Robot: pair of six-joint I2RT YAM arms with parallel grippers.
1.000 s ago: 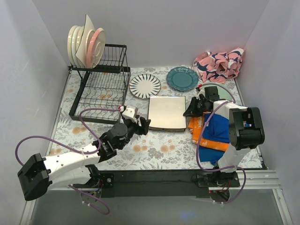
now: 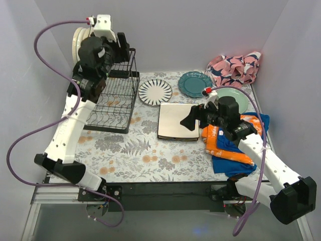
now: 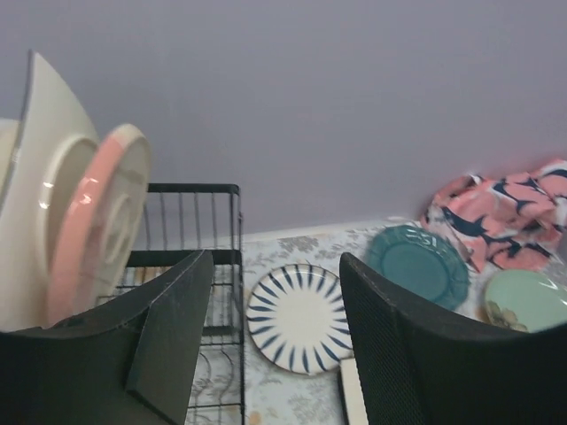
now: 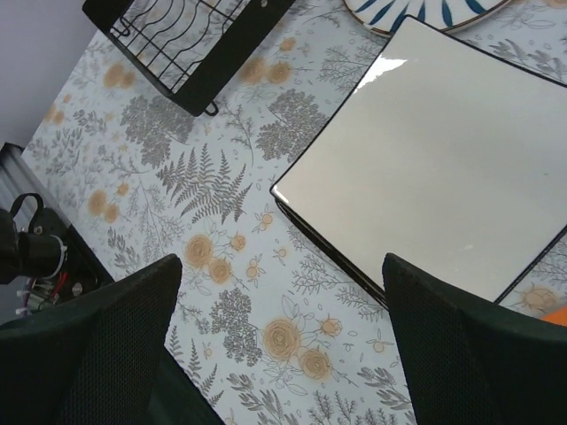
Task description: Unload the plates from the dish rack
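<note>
Several plates stand on edge in the upper tier of the black dish rack [image 2: 133, 75], mostly covered by my left arm in the top view. In the left wrist view, a pink-rimmed plate [image 3: 80, 226] is the rightmost of them, left of my left gripper. That gripper is part open, high by the rack, with no plate between its fingers. On the table lie a striped plate [image 2: 155, 92], a teal plate [image 2: 195, 84] and a pale green plate [image 2: 232, 99]. My right gripper [image 2: 192, 120] is open and empty, over the square cream plates [image 2: 176, 118].
A pink patterned cloth [image 2: 234, 69] is heaped at the back right. Orange and blue cloths [image 2: 229, 160] lie at the right under my right arm. The front left of the patterned tabletop [image 2: 140, 163] is clear.
My left arm has swung from the front middle of the table up to the plates in the rack. My right gripper has moved a little left, over the square plates.
</note>
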